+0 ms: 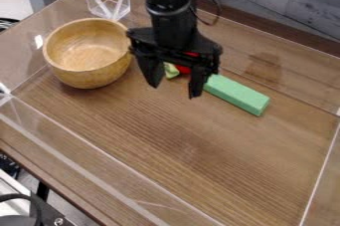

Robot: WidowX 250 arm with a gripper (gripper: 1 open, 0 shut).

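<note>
The black gripper hangs over the upper middle of the wooden table, its two fingers apart and pointing down. Partly hidden behind it are a red object and a small light green item. A wooden bowl is to the gripper's left. A mint green block lies to its right.
A clear plastic piece sits behind the bowl. A dark wooden edge runs along the back right, and cables show at the left edge. The front half of the table is clear.
</note>
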